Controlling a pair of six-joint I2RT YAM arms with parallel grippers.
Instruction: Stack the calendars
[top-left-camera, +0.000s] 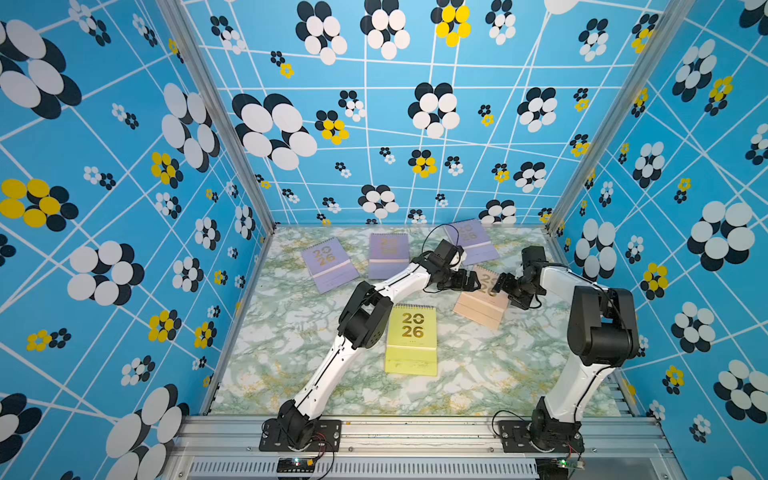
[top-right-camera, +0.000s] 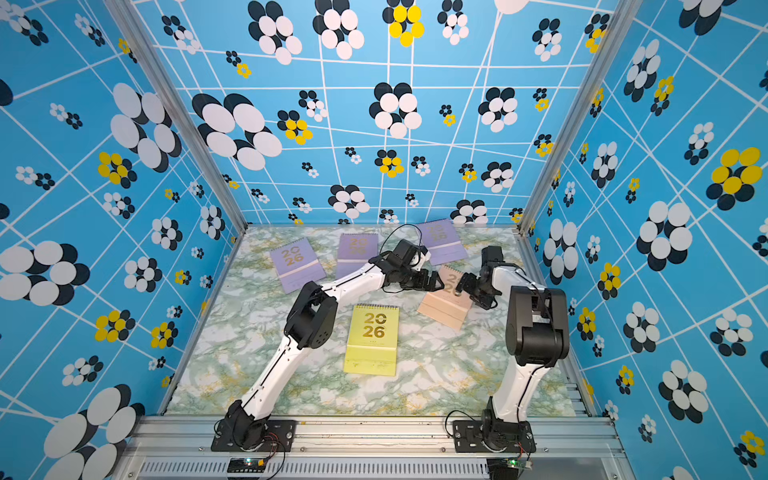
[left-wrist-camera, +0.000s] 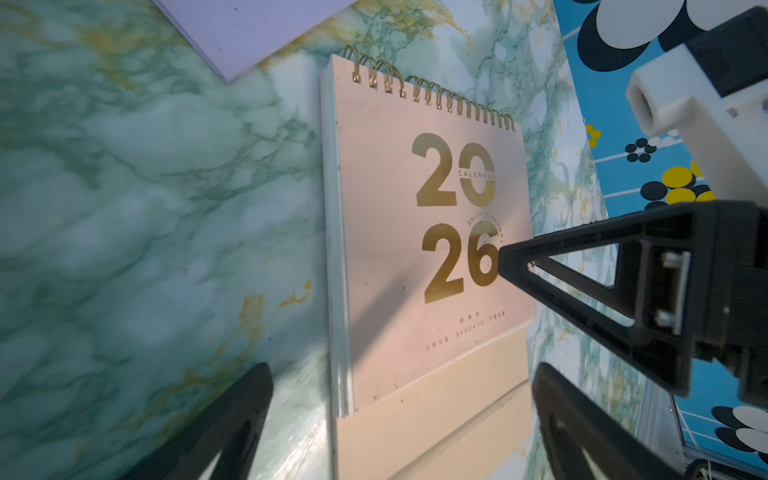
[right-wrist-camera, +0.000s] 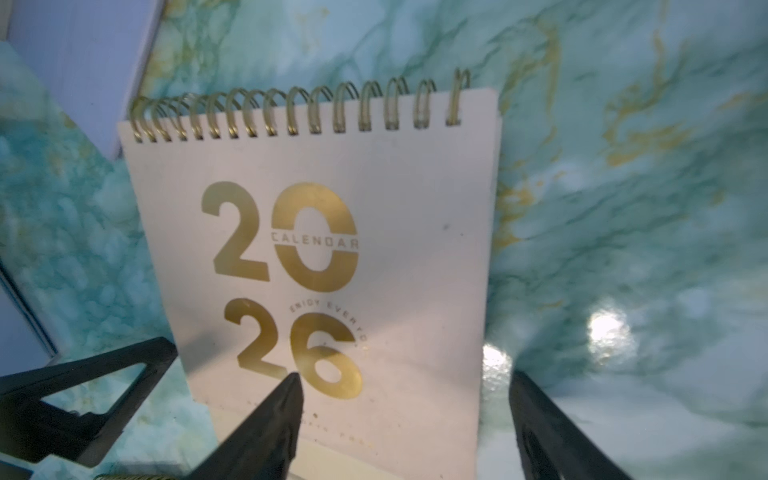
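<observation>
A pink 2026 calendar (top-left-camera: 480, 308) lies flat right of centre, filling much of both wrist views. Its cover (left-wrist-camera: 400, 336) carries gold digits and a wire spiral. My left gripper (top-left-camera: 472, 280) hovers at its upper left side, open, blurred fingertips either side of the calendar's near part in the left wrist view. My right gripper (top-left-camera: 504, 283) is over its upper right side, nothing seen held; the right wrist view shows its blurred fingertips, apart. A yellow calendar (top-left-camera: 412, 352) lies front centre. Three purple calendars (top-left-camera: 328, 268) lie along the back.
The table's front left (top-left-camera: 272, 376) and front right are clear marble. Blue patterned walls enclose the back and sides. The two grippers stand very close to each other above the pink calendar, and the left arm passes over the space left of it.
</observation>
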